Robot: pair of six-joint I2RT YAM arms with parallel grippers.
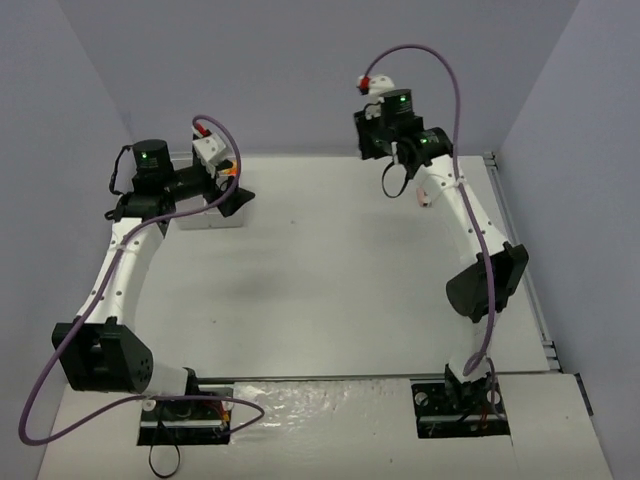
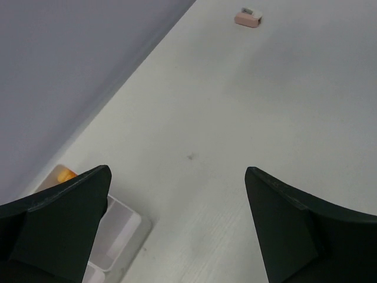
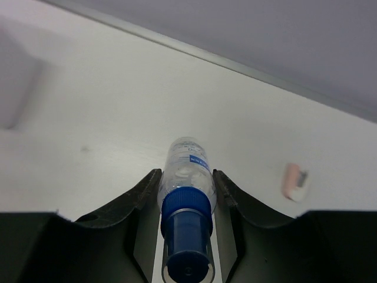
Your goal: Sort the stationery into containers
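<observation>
A clear bottle with a blue cap [image 3: 186, 203] is pinched between the fingers of my right gripper, seen in the right wrist view. From above, that gripper [image 1: 368, 135] is near the back of the table, and the bottle cannot be made out there. My left gripper stands open and empty, beside and partly over the white compartment box [image 1: 208, 220] at the back left. Something orange [image 2: 66, 175] lies in one compartment; the arm hides much of the box. A small pink and white item [image 1: 424, 198] lies alone at the right of the table.
Grey walls [image 1: 590, 180] bound the table [image 1: 310, 270] at the left, back and right. Its middle and front are bare. Purple cables [image 1: 457, 120] loop above both arms.
</observation>
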